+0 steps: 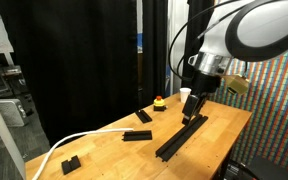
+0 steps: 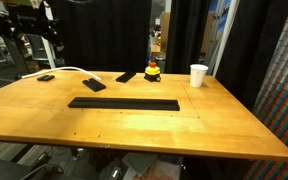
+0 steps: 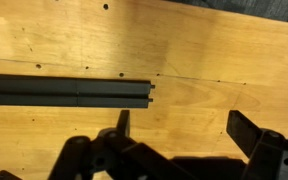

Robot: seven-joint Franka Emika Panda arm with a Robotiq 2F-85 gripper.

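A long black grooved strip (image 1: 182, 138) lies on the wooden table; it runs across the left half of the wrist view as parallel black bars (image 3: 64, 92), ending near the middle with small metal pins. My gripper hangs above the table with its fingers (image 3: 239, 130) spread wide and only bare wood showing between them. In exterior view 1 the gripper (image 1: 191, 103) appears over the far part of the strip. No contact with the strip shows.
Shorter black pieces (image 1: 138, 135) lie toward the left, near a white cable (image 2: 69, 70). At the back stand a white cup (image 2: 198, 76) and a small black item with a yellow-and-red top (image 2: 152, 70). Bare table (image 2: 224, 120) stretches right of the strip.
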